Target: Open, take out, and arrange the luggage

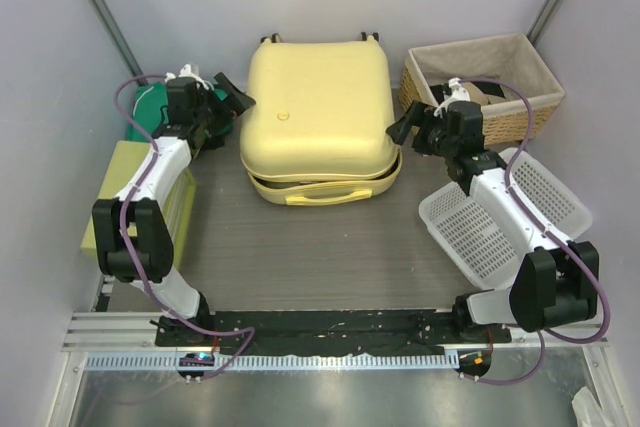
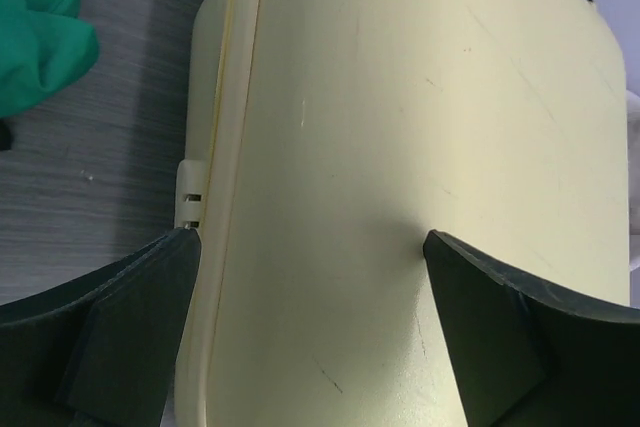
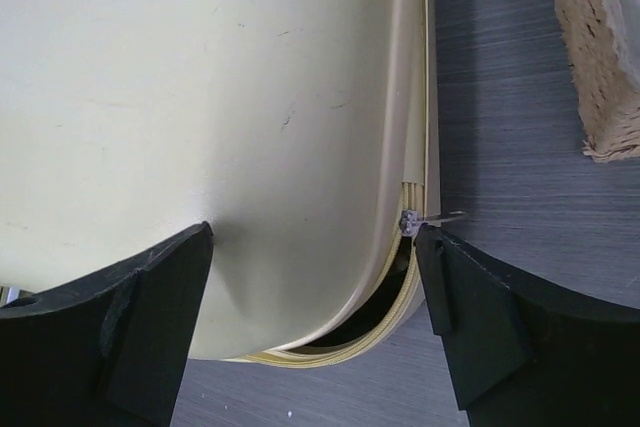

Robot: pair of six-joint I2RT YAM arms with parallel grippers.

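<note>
A pale yellow suitcase (image 1: 320, 112) lies flat at the back middle, its lid down over the base. Along the near side a dark gap shows between lid and base, above the yellow handle (image 1: 328, 198). At the suitcase's left edge my left gripper (image 1: 232, 97) stands open; its fingers (image 2: 110, 347) are wide apart with the lid's edge in view beyond them. My right gripper (image 1: 404, 127) is open at the right edge. Between its fingers the right wrist view shows the near right corner, a zipper pull (image 3: 412, 222) and the partly parted rim.
At the back right stands a lined wicker basket (image 1: 550, 107) with dark and brown items inside. A white perforated basket (image 1: 505, 212) lies before it. On the left are a green cloth item (image 1: 150, 107) and a yellow-green box (image 1: 120, 162). Clear floor (image 1: 310, 262) lies in front.
</note>
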